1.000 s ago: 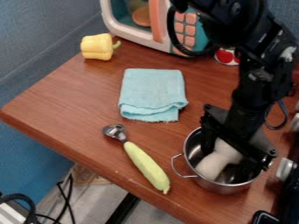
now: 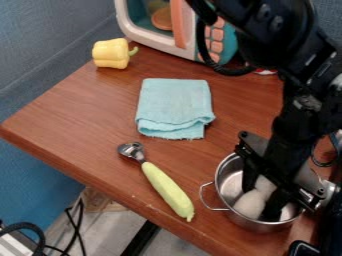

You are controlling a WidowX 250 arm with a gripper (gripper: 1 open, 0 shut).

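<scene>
My black gripper [image 2: 267, 180] reaches down from the right over a steel pot [image 2: 247, 217] near the front right edge of the table. A white rounded object [image 2: 254, 198] is inside the pot, directly beneath and partly behind my gripper. Whether my fingers are open or closed on it is unclear, as the dark wrist hides part of them.
A metal scoop [image 2: 132, 151] with a yellow-green handle lies left of the pot. A folded blue cloth [image 2: 174, 108] is mid-table, a yellow pepper [image 2: 112, 53] at the back left, a toy microwave [image 2: 170, 22] behind. The left corner of the table is clear.
My arm and gripper have shifted slightly rightward over the pot, and the white object inside appears a little shifted and more covered.
</scene>
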